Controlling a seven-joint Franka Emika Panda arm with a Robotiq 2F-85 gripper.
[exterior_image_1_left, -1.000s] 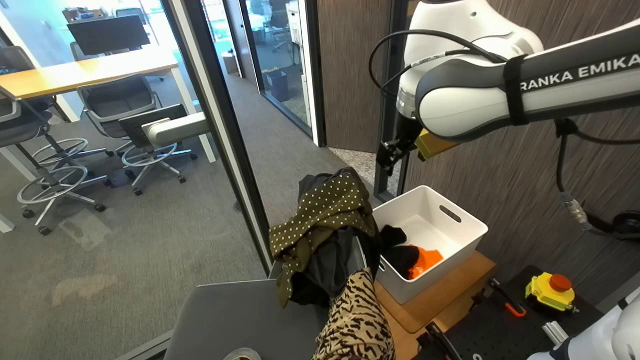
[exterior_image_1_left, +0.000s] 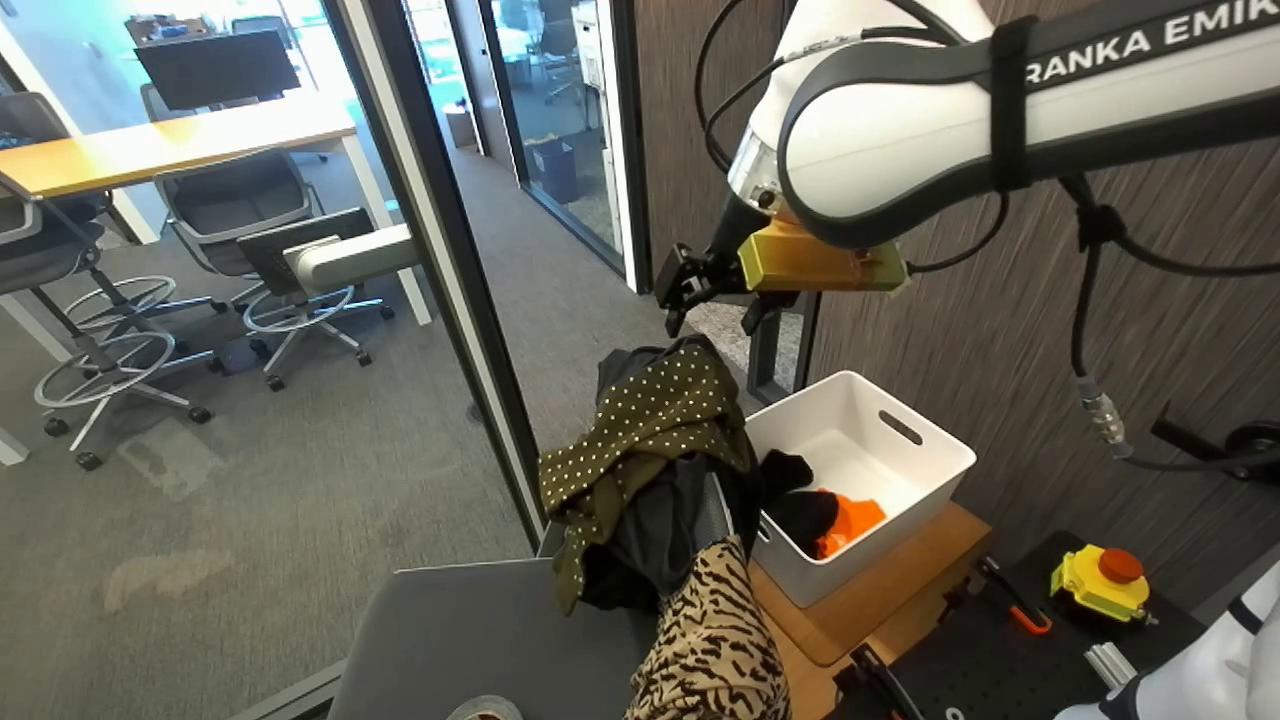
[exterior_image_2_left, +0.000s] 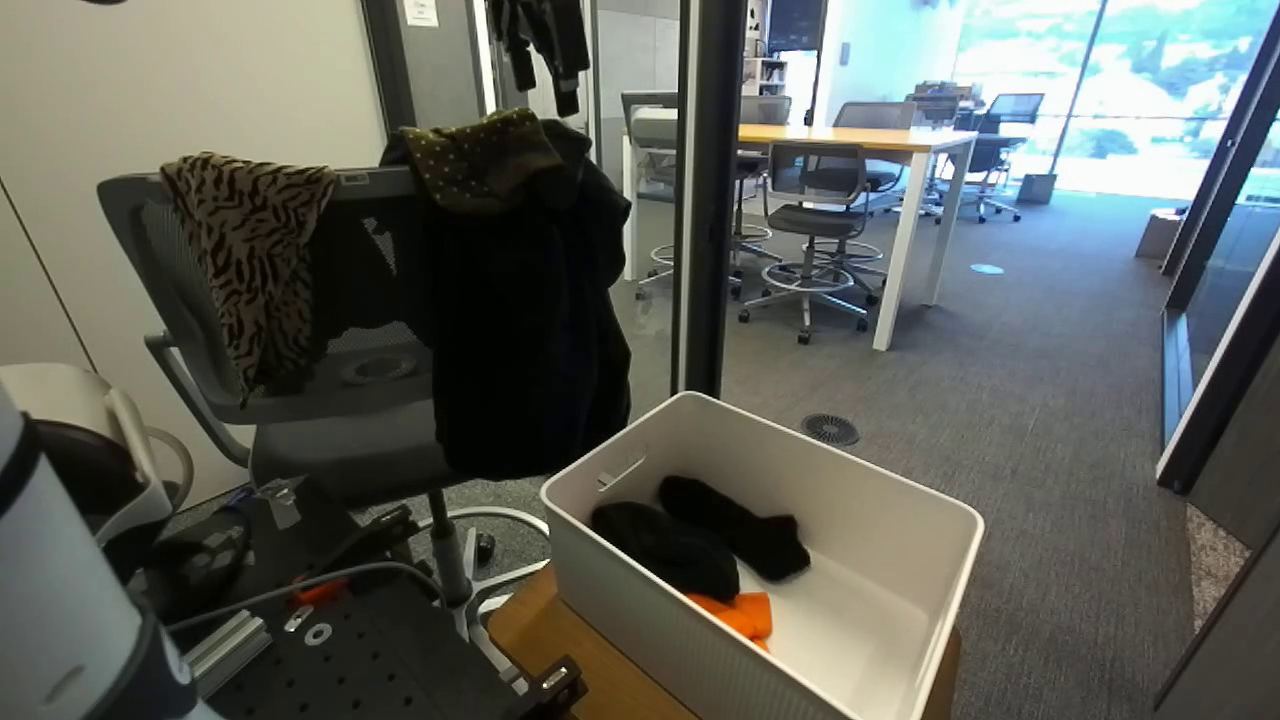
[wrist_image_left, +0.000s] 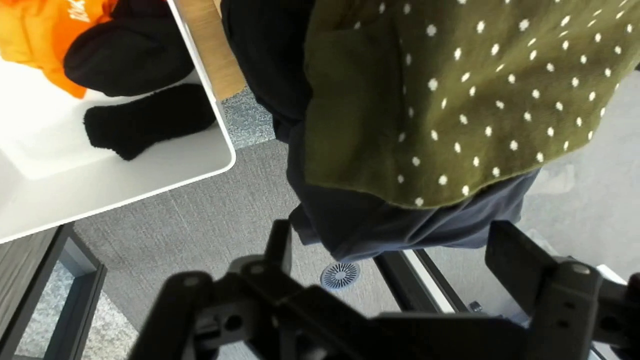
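My gripper is open and empty, held in the air above the back of an office chair. Below it in the wrist view, an olive cloth with white dots (wrist_image_left: 480, 114) is draped over dark clothing (wrist_image_left: 384, 222); both lie apart from the fingers. In exterior view 2 the dotted cloth (exterior_image_2_left: 480, 162) hangs on the chair's right corner, and the gripper (exterior_image_2_left: 546, 72) shows above it. A tiger-striped cloth (exterior_image_2_left: 254, 240) hangs over the left part of the backrest. Inside the white bin (exterior_image_1_left: 906, 480) lie black items (exterior_image_2_left: 666, 546) and an orange cloth (exterior_image_2_left: 741, 614).
The bin rests on a wooden surface (exterior_image_1_left: 894, 600) beside the chair (exterior_image_1_left: 492, 636). A glass partition's dark post (exterior_image_1_left: 438, 240) rises close behind the chair. A yellow box with a red button (exterior_image_1_left: 1101, 580) sits on the black tabletop at right. Much of the bin's floor is bare.
My arm has moved left and slightly higher in exterior view 1, from above the bin's far side to above the draped chair. The clothes and bin look unmoved.
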